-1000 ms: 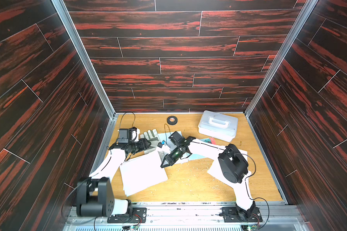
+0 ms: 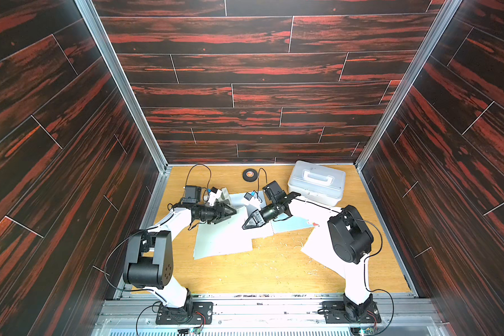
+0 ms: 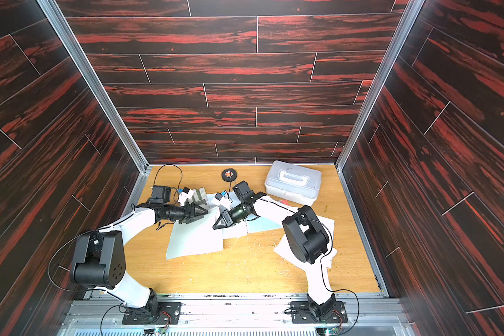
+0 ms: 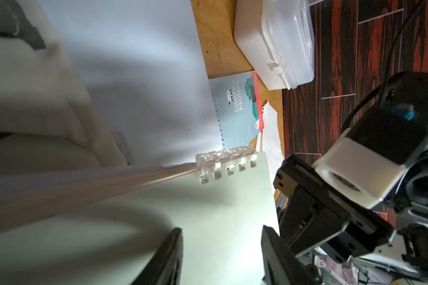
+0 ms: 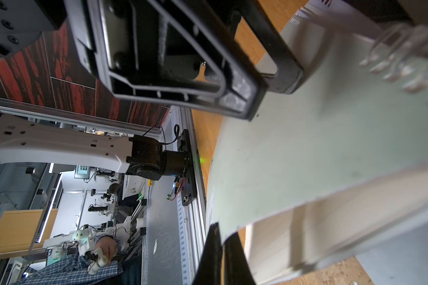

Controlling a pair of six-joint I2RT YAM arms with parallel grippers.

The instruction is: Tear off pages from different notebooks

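A pale green spiral notebook point(image 2: 224, 238) is partly raised off the table, with clear plastic rings point(image 4: 228, 163) along one edge. My right gripper is shut on the edge of its pale green sheet, the fingertips pinching the thin corner; white paper layers hang below. Over the ringed end hovers my left gripper, its two fingers apart and the green sheet behind them; I see nothing gripped. A teal notebook point(image 4: 237, 111) with printed lettering and a pale blue-grey sheet point(image 4: 147, 80) lie beyond.
A lidded clear box point(image 2: 317, 182) stands at the back right, and a black tape roll point(image 2: 250, 175) at the back. A beige glove point(image 4: 33, 104) lies near the left gripper. Loose white paper point(image 2: 322, 252) lies under the right arm. The front middle is bare.
The notebook has shifted back and right along with my right gripper, and it shows more green now. My left gripper has moved right, over the notebook's back edge.
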